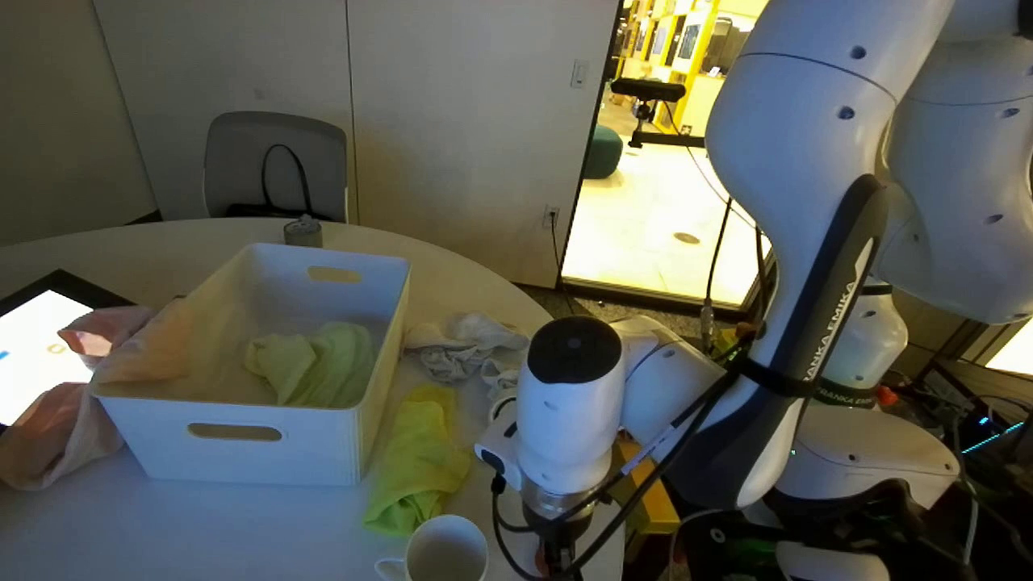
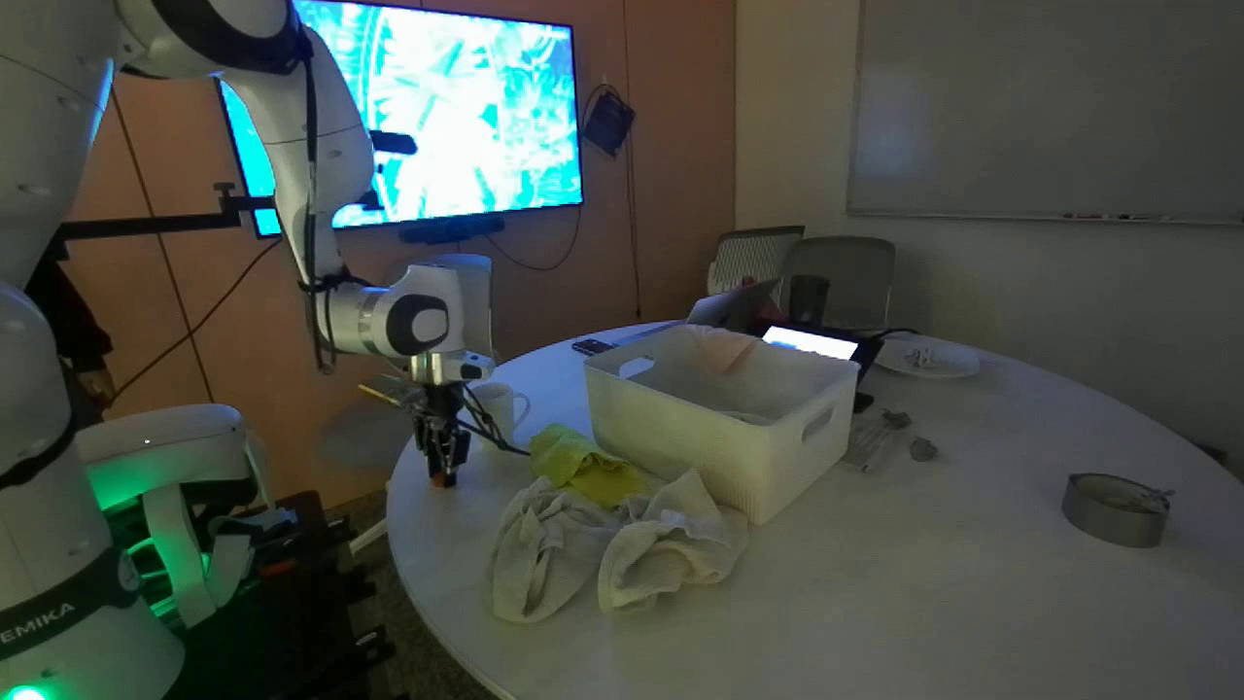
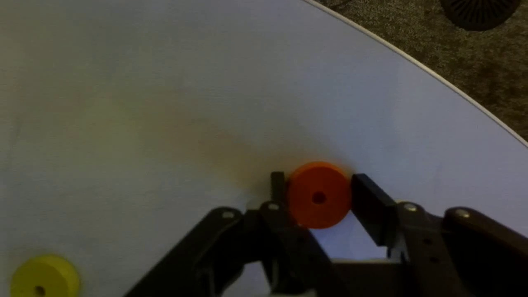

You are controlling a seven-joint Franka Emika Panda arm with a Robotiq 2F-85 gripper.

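Note:
A round orange-red piece [image 3: 319, 197] with a small hole in its middle sits between the fingertips of my gripper in the wrist view. One fingertip stands close against each side of it; whether both press on it cannot be told. Exterior view 2 has the gripper [image 2: 442, 467] pointing down close over the table near its edge, with a bit of orange at its tips. Whether the piece rests on the table is unclear. At the lower left of the wrist view lies a similar yellow round piece [image 3: 44, 277], apart from the fingers.
A white mug [image 1: 447, 550] and a yellow-green cloth [image 1: 421, 460] lie near the gripper. Beyond are pale cloths [image 2: 571, 548] and a white bin [image 1: 242, 445] holding cloth. The table edge [image 3: 420, 64] runs close by. The front of the table is clear in exterior view 2.

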